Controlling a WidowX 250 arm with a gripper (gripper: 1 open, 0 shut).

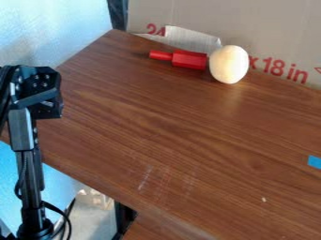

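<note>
At the back of the wooden table (175, 141), against a cardboard panel, a red cylinder with a thinner handle (189, 60) lies on its side. Right beside it on its right is a white egg-shaped object (228, 65). My black arm (25, 131) stands at the left edge of the view, apart from both objects; its gripper's fingers cannot be made out clearly.
Cardboard (282, 33) with red printing borders the back of the table. A small blue patch (314, 161) is at the right edge. The middle and front of the tabletop are clear. The table's left edge runs beside my arm.
</note>
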